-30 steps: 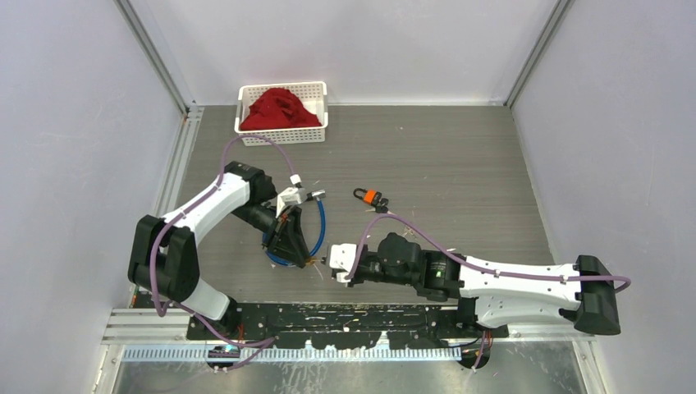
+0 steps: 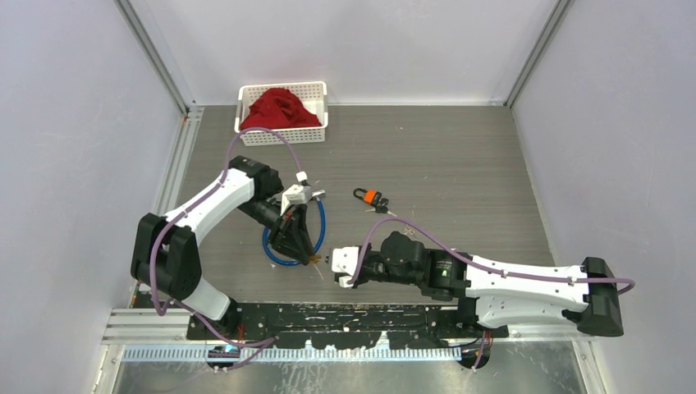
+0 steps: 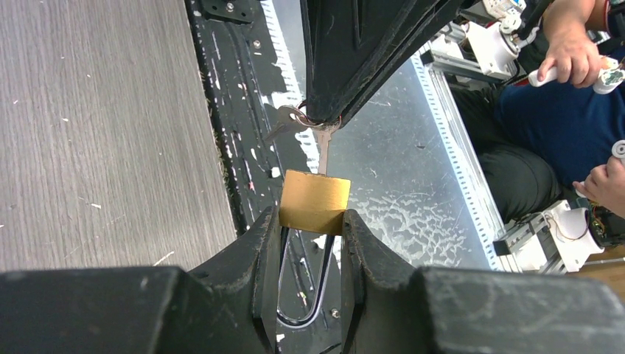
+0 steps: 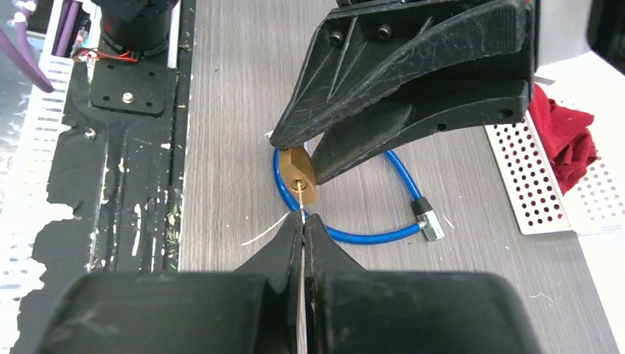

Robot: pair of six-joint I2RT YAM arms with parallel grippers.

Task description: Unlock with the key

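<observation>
My left gripper (image 2: pixel 309 256) holds a brass padlock (image 3: pixel 313 193), its long shackle hanging down between the fingers in the left wrist view. My right gripper is shut on a key (image 3: pixel 322 151), whose blade points into the keyhole (image 4: pixel 298 184) at the end of the padlock; how deep it sits is hard to tell. Another key (image 3: pixel 284 122) dangles from the ring at the right fingertips.
A blue cable lock (image 2: pixel 322 222) lies beneath the left gripper. An orange-and-black padlock (image 2: pixel 370 197) with keys lies mid-table. A white basket (image 2: pixel 281 135) with red cloth stands at the back. The back right is clear.
The left gripper has shifted slightly rightward with the padlock since a second ago; the right arm has shifted a little to the right too.
</observation>
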